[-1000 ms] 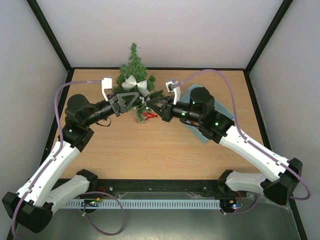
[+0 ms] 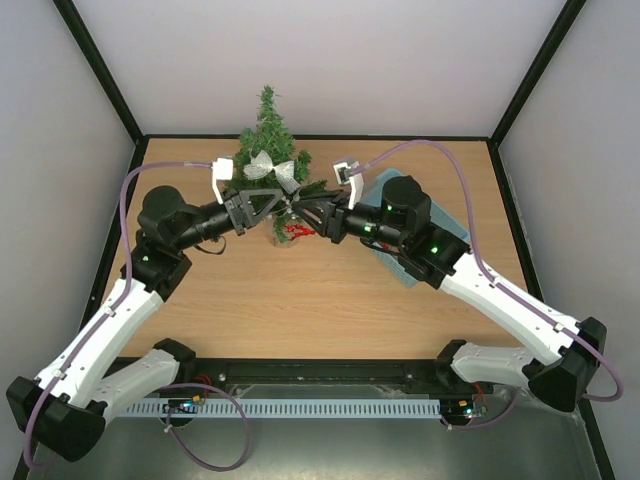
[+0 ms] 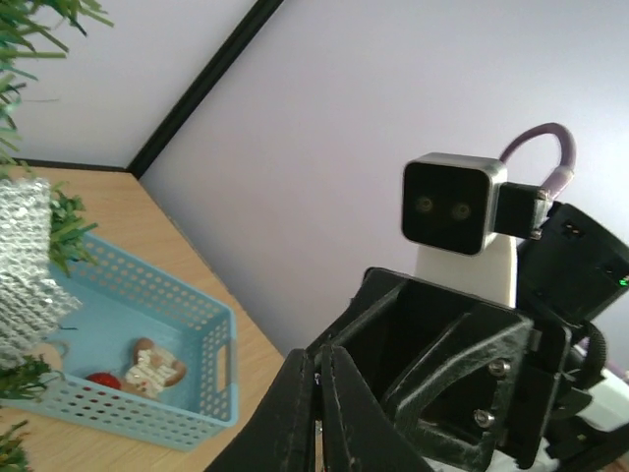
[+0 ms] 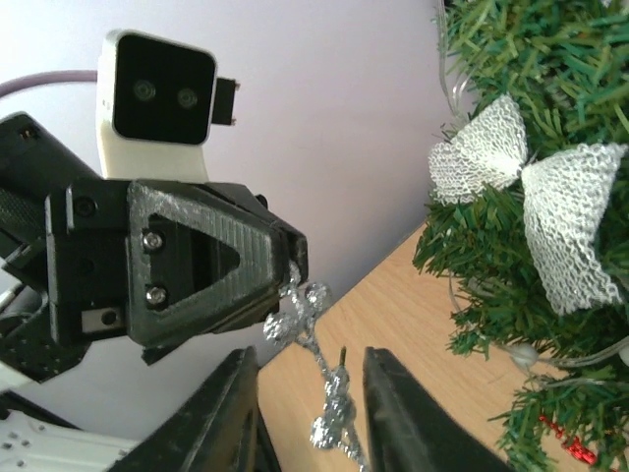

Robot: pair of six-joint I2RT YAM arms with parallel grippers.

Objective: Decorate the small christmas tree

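The small Christmas tree (image 2: 265,150) stands at the back of the table, with a silver bow (image 4: 570,206) on its front branches. A glittery silver ornament (image 4: 336,408) runs down from the tip of my left gripper, which is shut on its upper end. My right gripper has its fingers (image 4: 224,403) apart, one on each side of the ornament's lower part, with a gap showing around it. From above, the two grippers meet tip to tip in front of the tree. In the left wrist view, the shut fingertips (image 3: 316,369) hide the ornament.
Behind the right arm is a blue basket (image 3: 118,413), holding a gingerbread-like figure (image 3: 154,369) and a red item (image 3: 103,380). Red decoration (image 2: 298,230) sits low by the tree's base. The front of the table (image 2: 280,310) is clear.
My left gripper has moved slightly right, to the right gripper's tip, and its fingers have closed. The right gripper's fingers have parted a little; its arm has hardly moved.
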